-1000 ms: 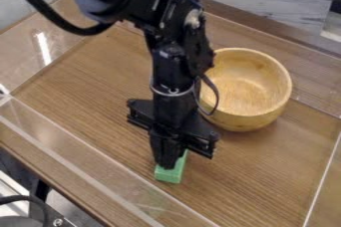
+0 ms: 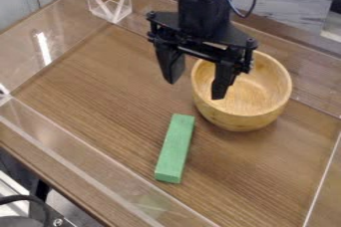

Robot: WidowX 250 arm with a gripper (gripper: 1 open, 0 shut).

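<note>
A green bar-shaped object lies on the wooden tray floor, front centre. The black gripper is raised behind it, partly over the left side of a round tan bowl. Its fingers point down; they are open and hold nothing.
A clear plastic object stands at the back left edge. The left half of the wooden floor is clear, as is the area right of the green object. Tray walls border the left and back.
The arm has moved up and back, away from the green object to beside the bowl. The green object, earlier partly hidden under the gripper, is now uncovered.
</note>
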